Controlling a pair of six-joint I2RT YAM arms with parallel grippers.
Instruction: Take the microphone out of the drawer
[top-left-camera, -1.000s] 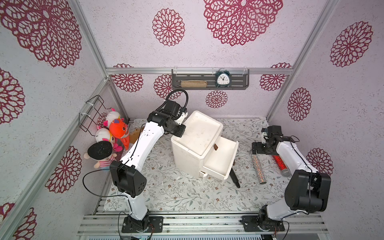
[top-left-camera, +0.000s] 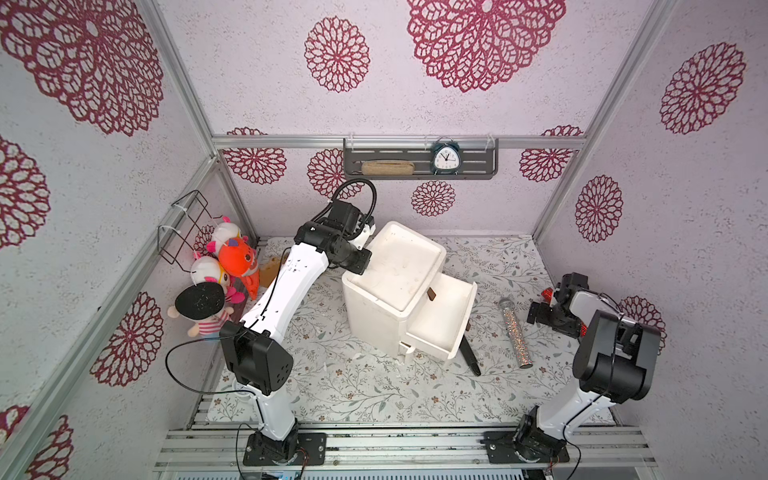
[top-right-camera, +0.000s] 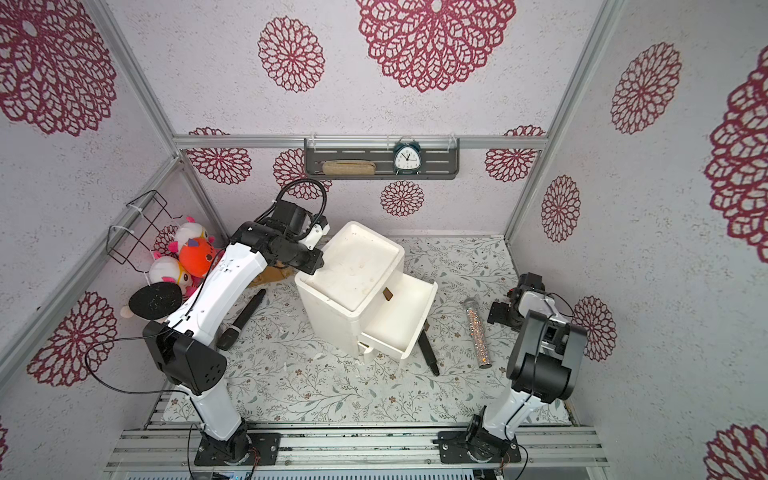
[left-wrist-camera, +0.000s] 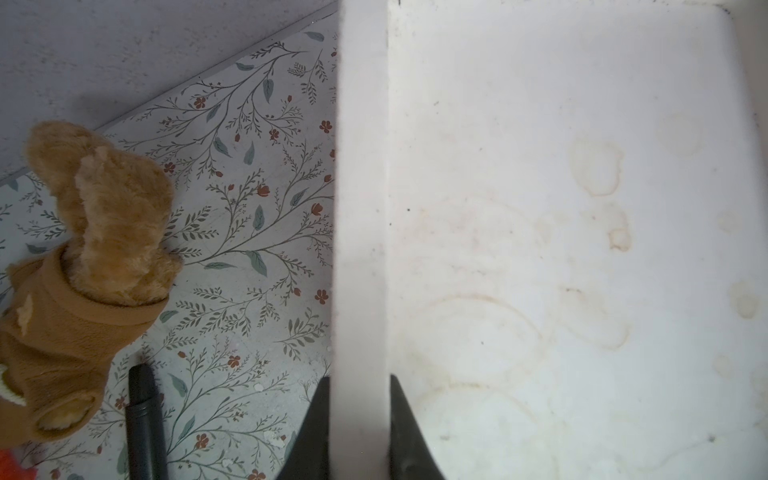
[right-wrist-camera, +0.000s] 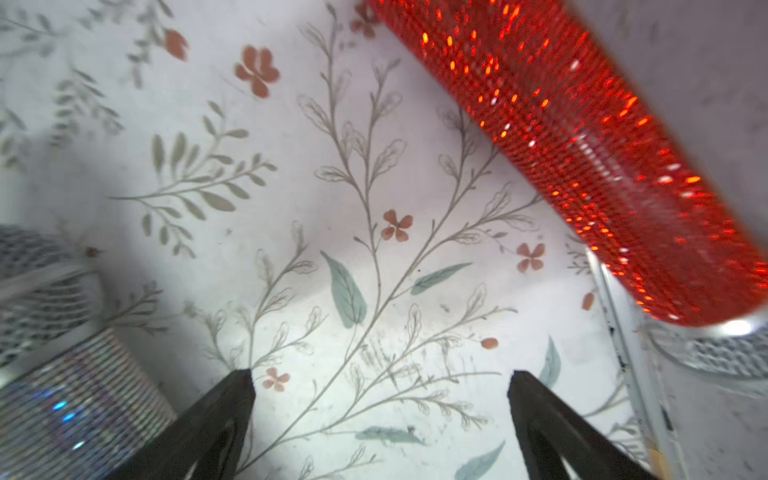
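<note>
The white cabinet (top-left-camera: 372, 316) stands mid-table with its drawer (top-left-camera: 448, 316) pulled out to the right. No microphone shows inside the drawer, only a small brown piece (top-left-camera: 431, 294) at its inner corner. My left gripper is shut on the cabinet's left top rim (left-wrist-camera: 360, 240). A glittery silver-pink microphone (top-left-camera: 516, 334) lies on the table right of the drawer; its mesh head (right-wrist-camera: 36, 288) shows at the left of the right wrist view. My right gripper is open and empty, low over bare tabletop between that microphone and a red glittery one (right-wrist-camera: 576, 152).
A black handle-like object (top-left-camera: 469, 354) lies by the drawer's front. Another black object (top-right-camera: 241, 320) and a brown plush toy (left-wrist-camera: 120, 232) lie left of the cabinet. Dolls (top-left-camera: 228, 268) crowd the left wall. Front table space is clear.
My right gripper has gone from above the silver-pink microphone's head to the right and toward the table. The left arm, cabinet and silver-pink microphone are unmoved.
</note>
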